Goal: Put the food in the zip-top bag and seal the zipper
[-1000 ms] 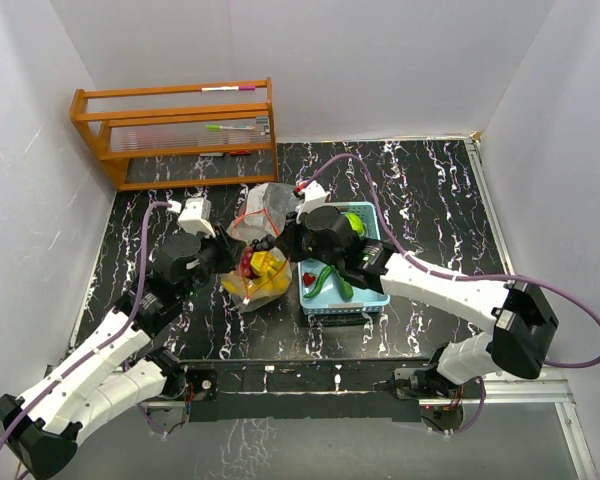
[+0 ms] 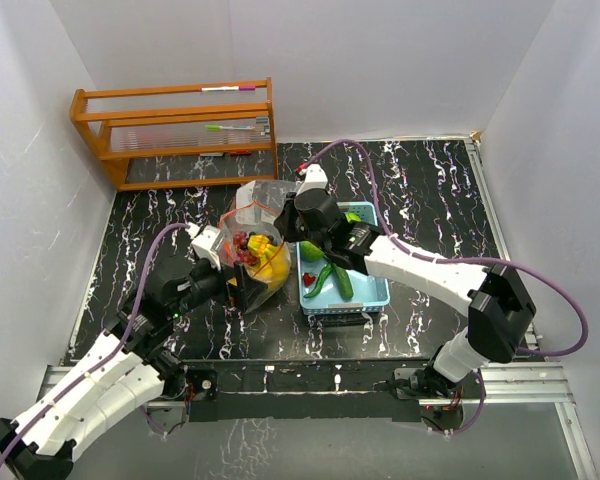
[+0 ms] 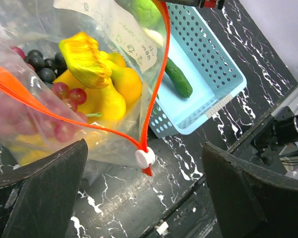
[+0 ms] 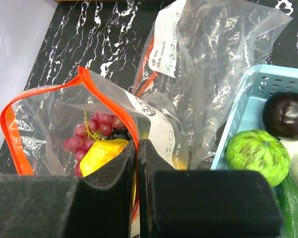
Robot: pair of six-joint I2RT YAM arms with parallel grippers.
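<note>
A clear zip bag with an orange zipper (image 4: 102,94) gapes open, holding red grapes (image 4: 102,124), black grapes (image 3: 47,67) and yellow food (image 3: 109,89). My right gripper is shut on the bag's edge, its orange strip running between the fingers. The white zipper slider (image 3: 145,157) hangs at a corner of the mouth. Open and empty, my left gripper stands in front of the bag with that slider between its spread fingers, ahead of them in view; I cannot tell whether they touch it.
To the bag's right stands a blue basket (image 2: 380,295) with a green round vegetable (image 4: 258,156), a dark one (image 4: 286,115) and a long green one (image 3: 178,79). A wooden rack (image 2: 180,115) stands at the back left. The table's right side is clear.
My left gripper has let go of the bag's left side and swung to the bag's front, toward the near edge. My right gripper has shifted slightly, still at the bag's edge.
</note>
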